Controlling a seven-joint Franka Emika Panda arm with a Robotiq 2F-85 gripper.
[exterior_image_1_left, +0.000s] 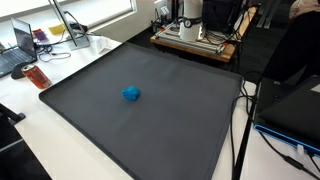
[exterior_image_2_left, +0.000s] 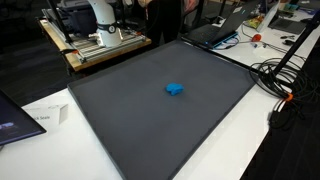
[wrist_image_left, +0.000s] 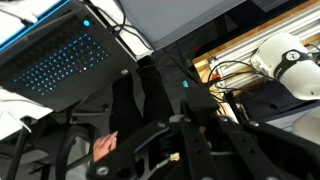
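A small blue object (exterior_image_1_left: 130, 93), perhaps a crumpled cloth or a block, lies alone on the dark grey mat. Exterior view 2 has the same blue object (exterior_image_2_left: 174, 88) around the middle of the mat, with nothing touching it. Only the wrist view takes in my gripper, a dark shape against a dark background, well away from the mat's middle. Its fingers look shut; whatever may be between the fingers is too dark to make out. The blue object is outside the wrist view.
The grey mat (exterior_image_1_left: 150, 125) is otherwise bare. A red can (exterior_image_1_left: 37, 77) stands off its left edge, near a laptop (exterior_image_1_left: 22, 48) and a black computer mouse. Cables (exterior_image_2_left: 285, 85) lie bunched beyond one edge. A white robot base (wrist_image_left: 288, 65) shows in the wrist view.
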